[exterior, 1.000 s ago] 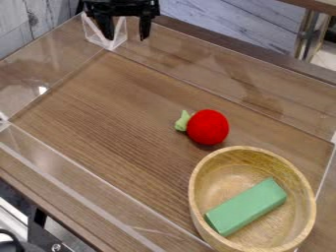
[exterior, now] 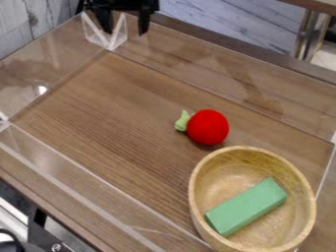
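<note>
The black gripper (exterior: pixel 121 18) is at the top edge, left of centre, by a clear container (exterior: pixel 106 32) in the back left corner; its fingers are open. A red round object (exterior: pixel 209 128) with a green top lies on the wooden surface right of centre. A tan bowl (exterior: pixel 207 192) at the bottom right holds a green block (exterior: pixel 247 207).
The wooden surface (exterior: pixel 105 128) is clear through the middle and left. A wall stands at the back left, and a pale ledge runs along the back right edge.
The gripper has moved up in the view since a second ago, toward the top edge. The red object, bowl and block have not moved.
</note>
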